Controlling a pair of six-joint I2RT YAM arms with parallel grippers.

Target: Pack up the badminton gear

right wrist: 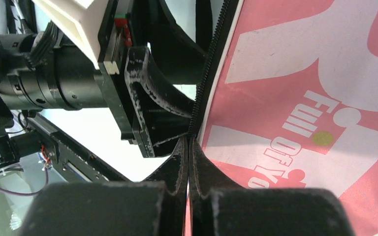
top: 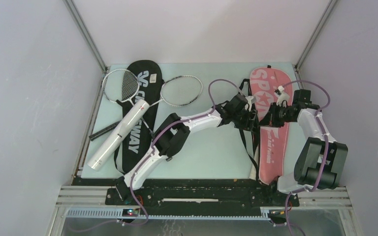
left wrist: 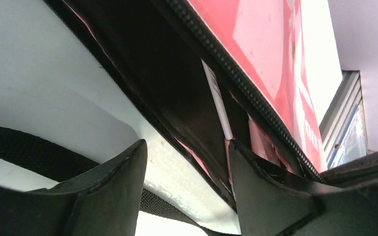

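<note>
The pink racket bag [top: 271,152] lies along the right of the table, its left side gaping. In the left wrist view a black zipper edge [left wrist: 236,73] is raised over the dark opening, where a thin pale shaft [left wrist: 219,101] shows. My left gripper stands open at this mouth, with nothing clearly pinched. My right gripper is shut, its tips on the bag's zipper edge. At left, a black bag [top: 144,118] lies beneath a white tube [top: 119,135] and parts of two rackets, whose heads are the left racket head [top: 129,86] and right racket head [top: 181,77].
A black strap [top: 246,147] runs along the pink bag's left side, near my left gripper. Both grippers are close together there. The middle of the table [top: 206,160] is clear, and walls stand at both sides.
</note>
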